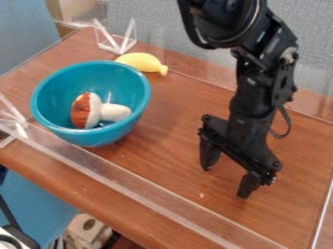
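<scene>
My gripper (pixel 228 167) is open, its black fingers spread low over the bare wooden table at the right, with nothing visible between them. To its left stands a blue bowl (pixel 68 90) holding an orange-and-white toy mushroom (pixel 115 113). A yellow object (pixel 142 62), shaped like a banana or squash, lies behind the bowl.
Clear plastic barriers run along the table (pixel 156 190). White tape or plastic pieces (pixel 115 39) sit at the back left corner. The middle and front of the table are clear. A grey panel (pixel 156 24) is behind.
</scene>
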